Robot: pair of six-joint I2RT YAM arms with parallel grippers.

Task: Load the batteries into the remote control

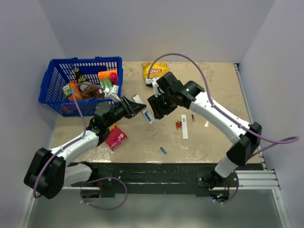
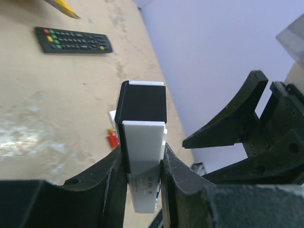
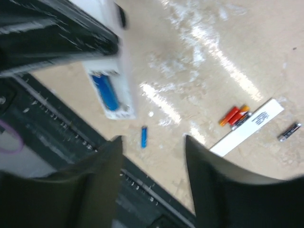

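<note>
My left gripper point(image 1: 137, 107) is shut on a white remote, held above the table; in the right wrist view a blue battery point(image 3: 106, 90) sits in its compartment. My right gripper point(image 1: 158, 105) hangs just right of the remote, apart from it, fingers parted, nothing seen between them. A loose blue battery point(image 1: 163, 150) lies on the table near the front. Red and orange batteries point(image 3: 230, 115) and a dark one lie beside the white battery cover point(image 1: 185, 126), with another dark battery point(image 3: 289, 132) farther right.
A blue basket point(image 1: 50, 80) of groceries stands at the back left, a red packet point(image 1: 115, 138) before it and a yellow bag point(image 1: 156, 69) at the back. A black remote point(image 2: 73, 42) shows in the left wrist view. The table's right part is mostly clear.
</note>
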